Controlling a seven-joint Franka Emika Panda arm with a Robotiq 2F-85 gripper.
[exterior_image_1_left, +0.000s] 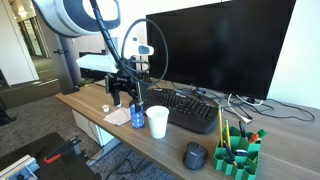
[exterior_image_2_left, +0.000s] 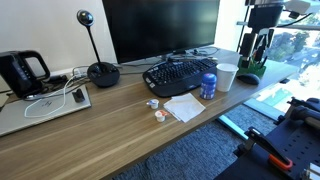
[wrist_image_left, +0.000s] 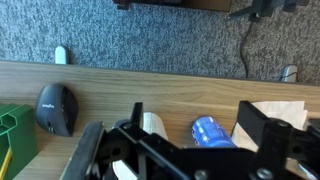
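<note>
My gripper stands open above the front part of the desk, nothing between its fingers. In the wrist view, a white cup (wrist_image_left: 152, 124) shows partly behind the left finger. A blue can (wrist_image_left: 209, 132) appears between the fingers, lower down, its near part covered by the gripper body. Exterior view 1 has the blue can (exterior_image_1_left: 137, 117) upright just left of the white cup (exterior_image_1_left: 157, 121). In exterior view 2 the gripper (exterior_image_2_left: 256, 60) hangs higher than the can (exterior_image_2_left: 208, 86) and cup (exterior_image_2_left: 226, 77), apart from both.
A white napkin (exterior_image_2_left: 183, 107) lies beside the can, with small white items (exterior_image_2_left: 160, 115) near it. A black mouse (exterior_image_1_left: 195, 156) and a green container of pens (exterior_image_1_left: 238, 150) stand at the right. Behind are the keyboard (exterior_image_1_left: 181, 106) and monitor (exterior_image_1_left: 228, 45). The desk's left half (exterior_image_2_left: 80, 140) holds a laptop, a black kettle, a webcam and cables.
</note>
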